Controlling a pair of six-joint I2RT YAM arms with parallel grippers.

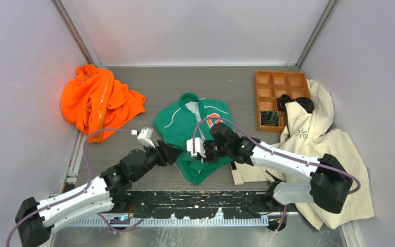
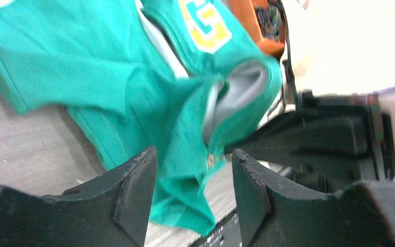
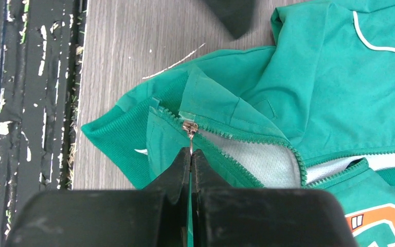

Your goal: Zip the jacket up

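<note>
The green jacket (image 1: 176, 121) lies on the table with its front partly open, white lining showing. In the right wrist view, my right gripper is shut on the zipper pull, below the metal slider (image 3: 190, 127) near the jacket's hem, where the two toothed edges (image 3: 236, 163) diverge. My left gripper is open above the bottom of the jacket, left of the right gripper, with nothing held between its fingers.
An orange garment (image 1: 97, 103) lies at the left. A wooden compartment box (image 1: 267, 82) with dark items stands back right, beside a cream garment (image 1: 329, 170). Bare table shows behind the green jacket.
</note>
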